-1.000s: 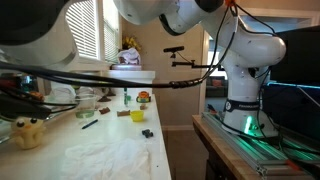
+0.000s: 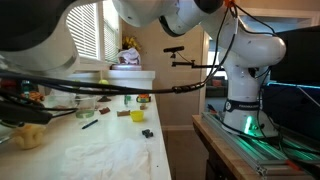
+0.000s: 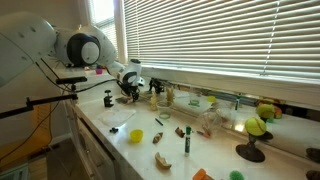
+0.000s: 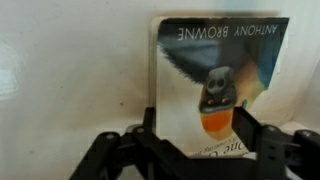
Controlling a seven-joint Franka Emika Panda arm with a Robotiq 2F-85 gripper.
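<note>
A small book (image 4: 215,75) with a dark-furred ape face and the name "Anthony Browne" on its cover fills much of the wrist view. Its lettering appears upside down. My gripper is at the lower part of that view, with its black fingers (image 4: 146,124) spread apart. One fingertip is near the book's left edge and the other overlaps the cover's lower right part. I see no grip on the book; whether the fingers touch it cannot be told. In both exterior views the book is not clearly visible.
A yellow cup (image 2: 138,116) stands on the white counter, with a small black object (image 2: 147,133) nearby and a white cloth (image 2: 105,162) in front. A tan object (image 2: 28,136) sits at far left, beside the arm. Several small items line the counter toward the window (image 3: 210,35).
In exterior view 1, the arm and its black cable have come lower at the left, covering more of the tan object's top. The counter items stay put.
</note>
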